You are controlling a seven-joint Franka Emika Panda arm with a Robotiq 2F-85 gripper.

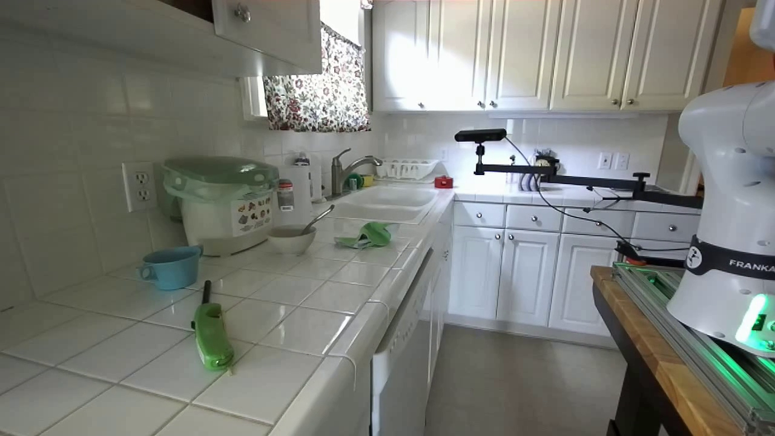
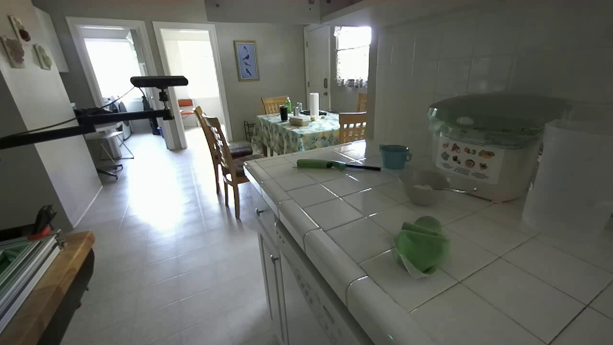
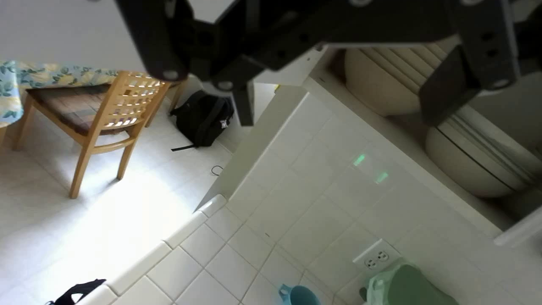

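Observation:
My gripper shows only in the wrist view, its two dark fingers wide apart with nothing between them. It hangs high, facing the open upper cabinet and the tiled wall. Below on the counter, a blue cup stands near the wall. A green lighter with a black nozzle lies beside it. A pale bowl with a spoon in it sits farther along, and a crumpled green cloth lies near the counter's front edge.
A white bin with a green lid backs against the wall. Large bowls fill the open cabinet shelf. A black camera arm reaches over the aisle. The counter's near end is bare tile.

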